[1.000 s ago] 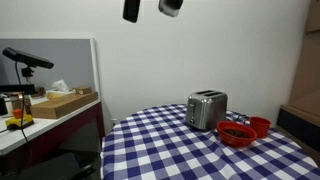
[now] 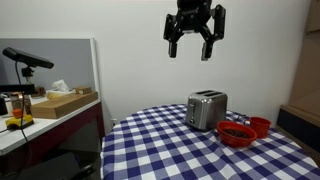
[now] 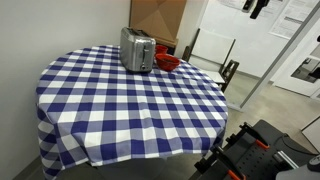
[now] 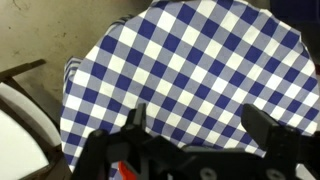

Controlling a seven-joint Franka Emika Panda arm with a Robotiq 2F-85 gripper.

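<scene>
High above the table, my gripper (image 2: 190,54) hangs open with nothing between its fingers. The wrist view looks down past its spread fingers (image 4: 136,117) onto bare blue-and-white checked cloth. On the table stands a silver two-slot toaster (image 2: 207,112), upright; exterior view 2 shows the toaster (image 3: 137,52) near the far side. Beside it is a red bowl (image 2: 236,135) with something dark inside. A red cup (image 2: 260,127) sits just behind the bowl. A bit of red at the wrist view's bottom edge is too cut off to identify.
The checked tablecloth (image 3: 130,105) is clear over its near part. A chair (image 3: 218,70) stands beyond the table. To the left in exterior view 1, a side table holds a cardboard box (image 2: 62,106) and other items.
The gripper has come lower and moved to the right in exterior view 1, with more of it now showing. Toaster, bowl and cup have stayed put.
</scene>
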